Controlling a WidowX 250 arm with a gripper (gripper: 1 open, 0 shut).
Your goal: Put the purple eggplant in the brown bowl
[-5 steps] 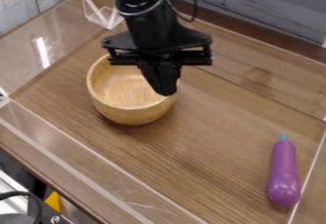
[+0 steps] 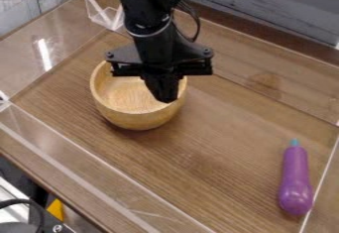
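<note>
The purple eggplant (image 2: 295,182) lies by itself on the wooden table near the right edge, its green-blue tip toward the back. Left of centre stands the brown bowl (image 2: 117,103), light tan and round, its inside looking empty where it shows. My black gripper (image 2: 162,86) hangs over the bowl's right side, far to the left of the eggplant. It hides the back and right part of the bowl. Whether its fingers are apart or together is not clear from this angle.
Bare table (image 2: 199,168) stretches between the bowl and the eggplant. Raised clear edging runs along the left, front and right sides. A grey wooden wall (image 2: 265,19) closes off the back. A cable and dark items sit off the table at lower left.
The gripper has shifted slightly left and a little lower in the view, staying over the bowl. Bowl and eggplant have not moved.
</note>
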